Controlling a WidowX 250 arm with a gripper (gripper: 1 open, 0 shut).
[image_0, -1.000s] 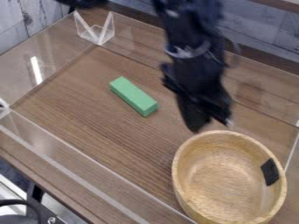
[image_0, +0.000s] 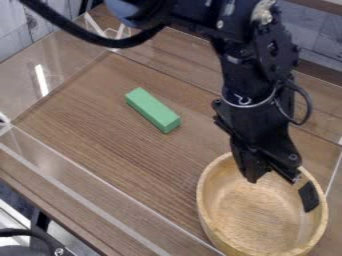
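Observation:
A large black robot arm reaches in from the top of the view, its gripper (image_0: 274, 172) shut and hanging low over the back and right part of a round tan bowl (image_0: 247, 225) at the lower right. Nothing shows between its fingers, though the tips are partly hard to make out against the dark body. A green rectangular block (image_0: 152, 110) lies on the wooden table to the left of the arm, apart from it.
The wooden table (image_0: 94, 160) is mostly clear on the left and centre. Its left edge shows at lower left, with dark cabling below.
The arm has moved right and down toward the camera, from behind the bowl to over it. The green block and bowl have not moved.

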